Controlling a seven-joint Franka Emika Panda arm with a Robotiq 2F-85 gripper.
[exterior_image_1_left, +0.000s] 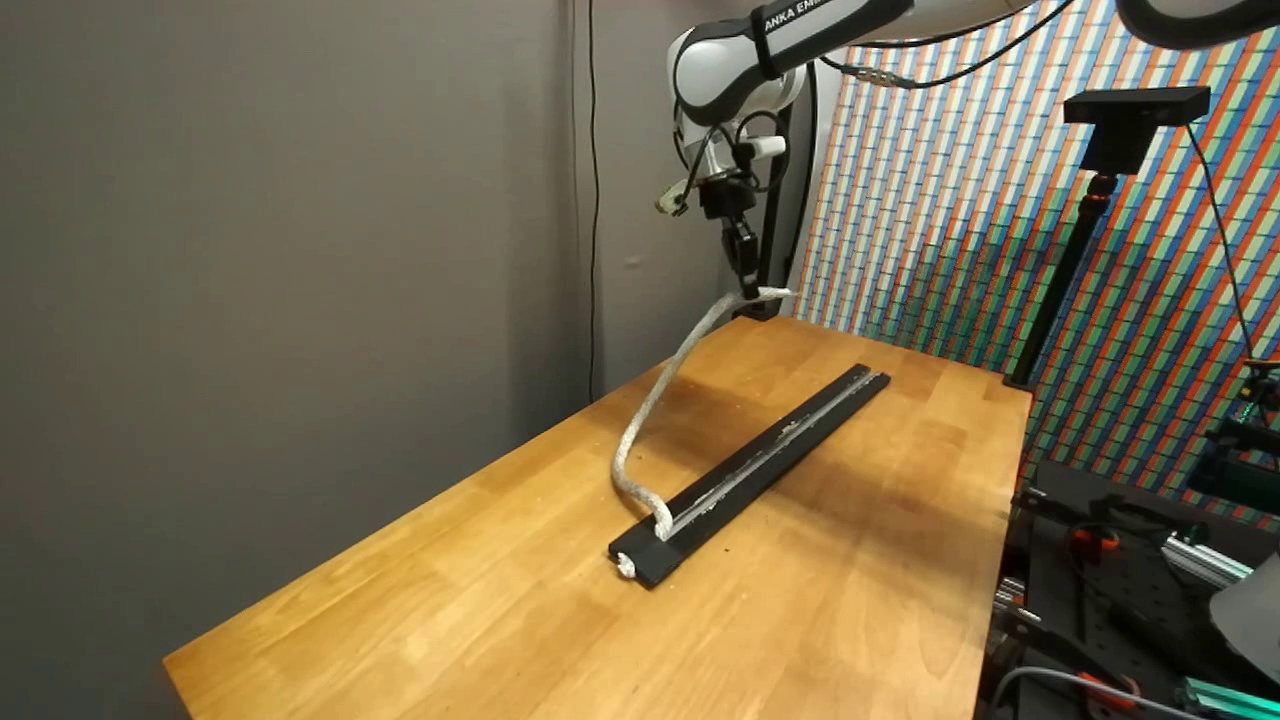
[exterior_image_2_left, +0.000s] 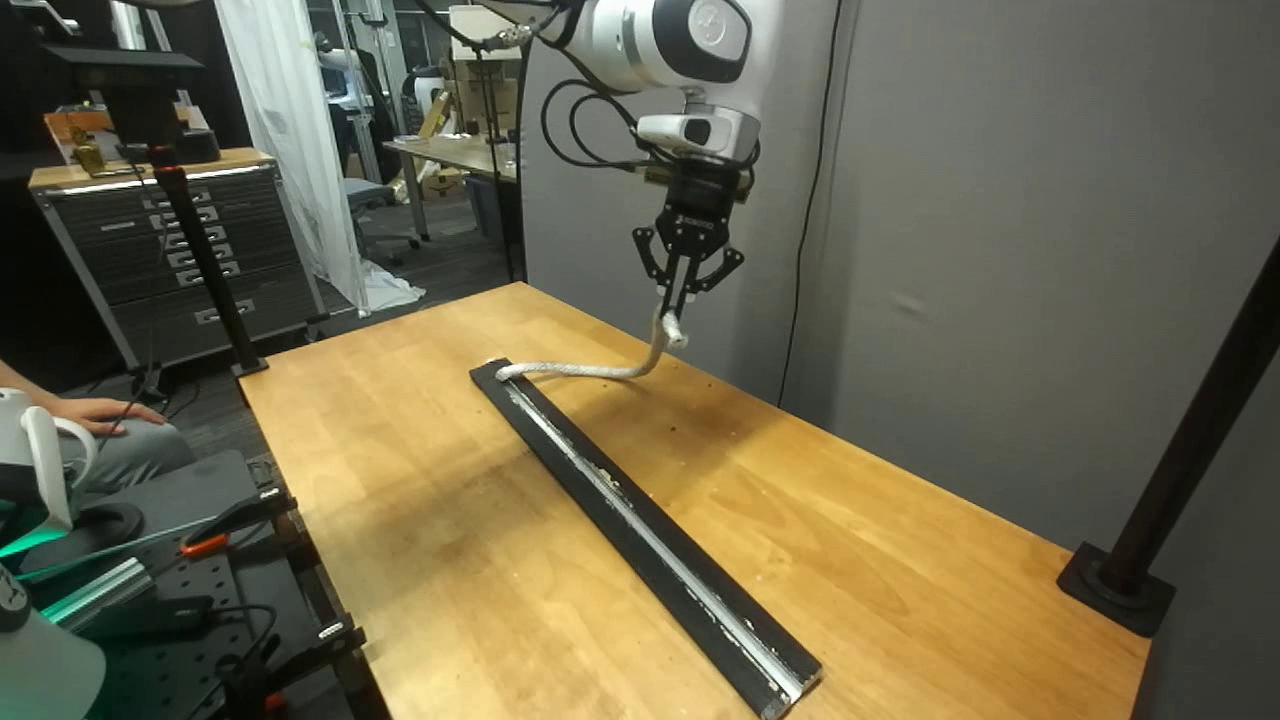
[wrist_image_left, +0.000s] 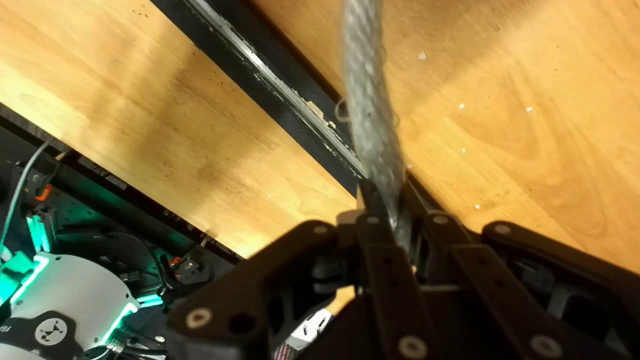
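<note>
A thick whitish rope rises in a curve from the near end of a long black grooved bar lying on the wooden table. High over the table's back left part, my gripper is shut on the rope close to its free end, and a short tip sticks out past the fingers. In exterior view 2, the rope sags between the bar and the gripper. Seen from the wrist, the rope runs down between the fingers. A light strip lies along the bar's groove, with no rope along it.
Bare wood surrounds the bar on the table. A grey wall stands along one side. Black posts rise at the table's edges, and a cart with tools and cables stands beside it.
</note>
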